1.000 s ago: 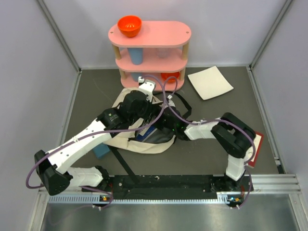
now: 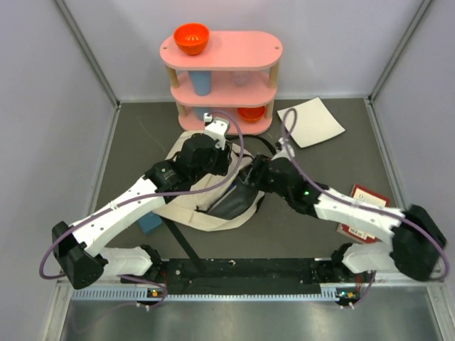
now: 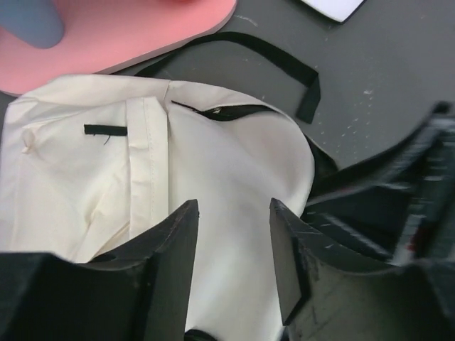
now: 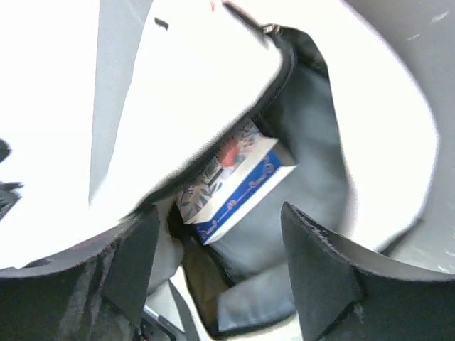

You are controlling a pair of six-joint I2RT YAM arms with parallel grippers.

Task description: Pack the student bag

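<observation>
The cream bag [image 2: 213, 222] lies on the mat in the top view, its dark opening [image 2: 238, 199] facing up. Inside it, in the right wrist view, is a box or book [image 4: 245, 188] with a blue stripe and patterned cover. My left gripper is open over the bag's cream flap [image 3: 231, 163], and nothing is held between its fingers. My right gripper also stands open, above the bag's mouth; the patterned item shows beyond its fingertips without being gripped. Red-edged books [image 2: 368, 199] lie at the right, partly behind the right arm.
The pink shelf [image 2: 220, 50] stands at the back with orange bowls and blue cups. A white sheet [image 2: 310, 122] lies at the back right. Beside the bag's left side is a blue item [image 2: 149, 222]. Black straps [image 2: 181, 238] trail from the bag. The two arms are close together.
The right gripper has risen off the patterned item, its arm swinging outward to the right. That item now lies inside the bag, let go.
</observation>
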